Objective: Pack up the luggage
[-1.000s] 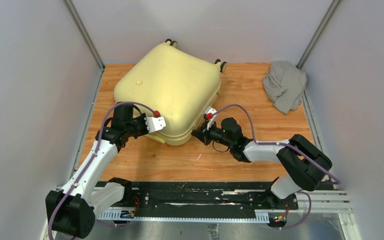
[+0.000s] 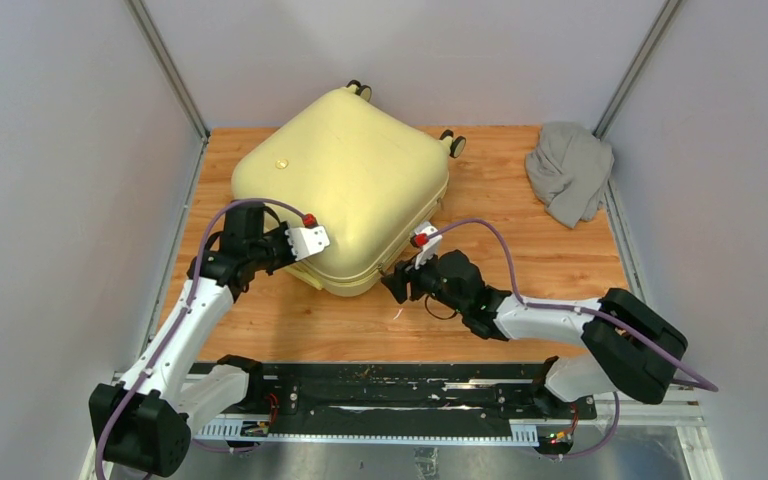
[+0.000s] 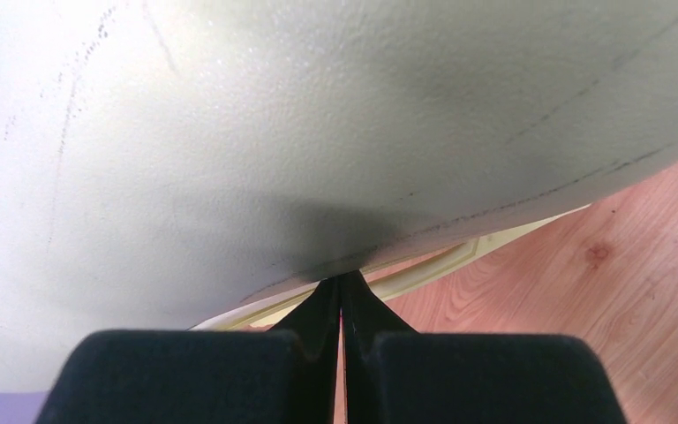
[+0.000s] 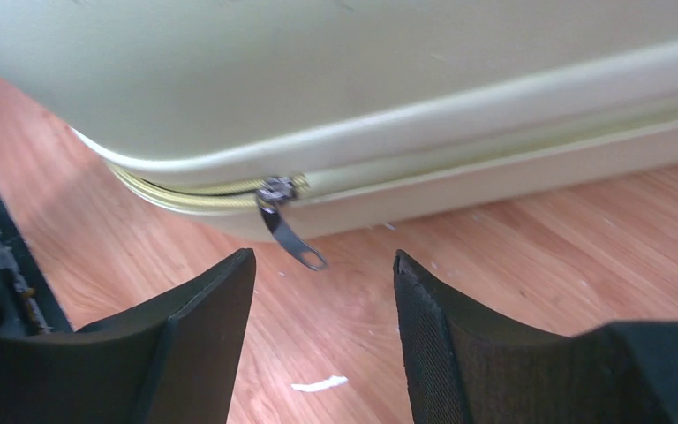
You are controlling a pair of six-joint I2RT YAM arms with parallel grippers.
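A pale yellow, closed suitcase (image 2: 345, 180) lies askew on the wooden table, its wheels at the back. Against its front left side is my left gripper, shut, with its tips at the seam by a cream handle (image 3: 433, 272); what sits between them is hidden. At the front right corner my right gripper stands open. A dark zipper pull (image 4: 289, 234) hangs from the suitcase's zipper (image 4: 203, 196) into the gap between its fingers, touching neither one. The suitcase's inside is out of sight.
A grey cloth (image 2: 570, 172) lies bunched at the back right, by the wall. A small white scrap (image 4: 320, 384) rests on the wood below the zipper pull. Bare table (image 2: 520, 245) stretches to the right of the suitcase.
My right gripper has opened around the zipper pull, and its arm has shifted a little right and toward the front. The suitcase has moved slightly right. My left arm has barely moved.
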